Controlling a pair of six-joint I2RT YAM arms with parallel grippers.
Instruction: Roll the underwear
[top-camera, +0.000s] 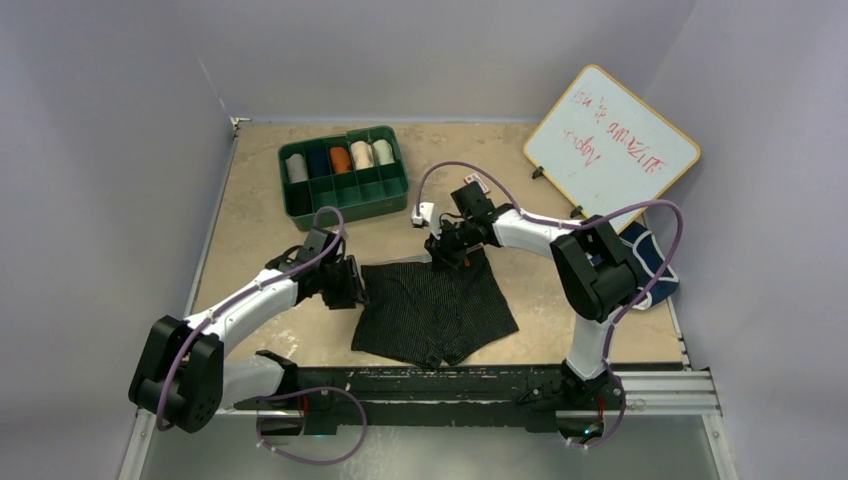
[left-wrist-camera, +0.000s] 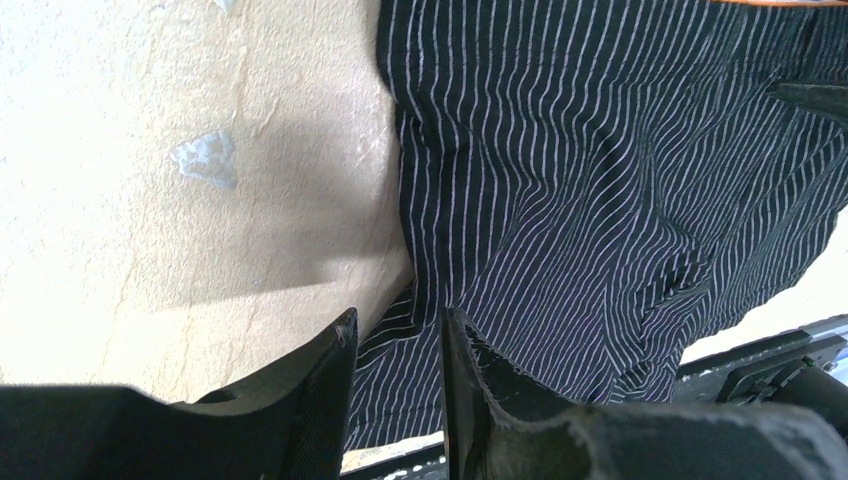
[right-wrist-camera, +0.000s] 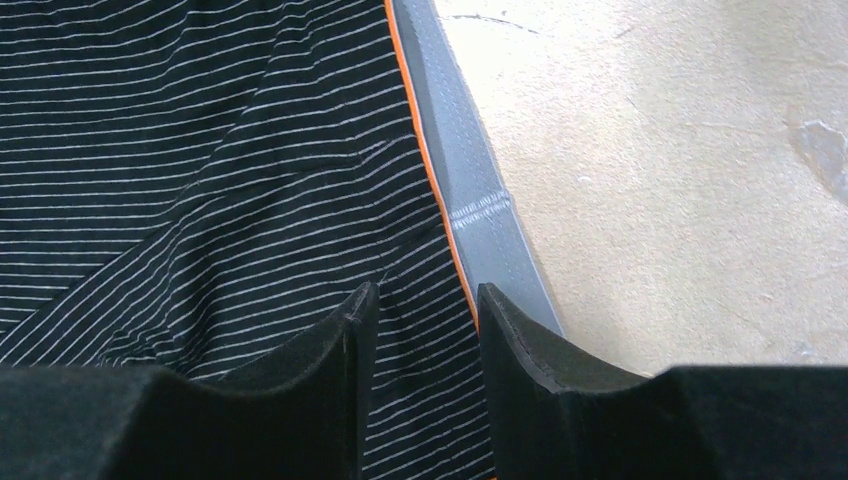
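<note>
Black underwear with thin white stripes (top-camera: 420, 310) lies spread flat, legs toward the table's front edge. Its grey waistband (right-wrist-camera: 500, 230), edged in orange, runs along the far side. My left gripper is open over the left side edge, with nothing held between its fingers; bare table and striped cloth both show past the tips. Above the waistband edge stands my right gripper, open, with striped cloth visible in the gap. In the top view the right arm covers part of the waistband.
A green divided box (top-camera: 345, 208) with several rolled cloths in its back row stands at the back left. A whiteboard (top-camera: 612, 140) leans at the back right, with dark blue cloth (top-camera: 655, 265) below it. Table between box and underwear is clear.
</note>
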